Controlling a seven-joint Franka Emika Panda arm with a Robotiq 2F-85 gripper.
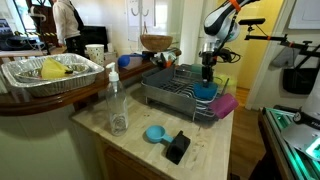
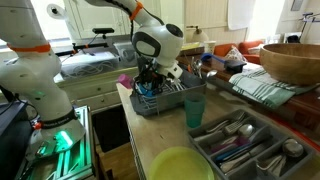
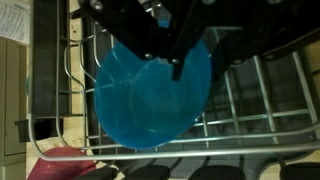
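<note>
A blue bowl sits in the dark wire dish rack at the right end of the counter. In the wrist view the bowl fills the middle, its inside facing the camera. My gripper points down right at the bowl, close to its rim. Dark finger parts overlap the bowl's upper edge in the wrist view. How far apart the fingertips stand, and whether the rim lies between them, is hard to make out.
A pink cup hangs at the rack's near right side. A clear bottle, a light blue scoop and a black object stand or lie on the counter. Beside the rack are a green cup and a cutlery tray.
</note>
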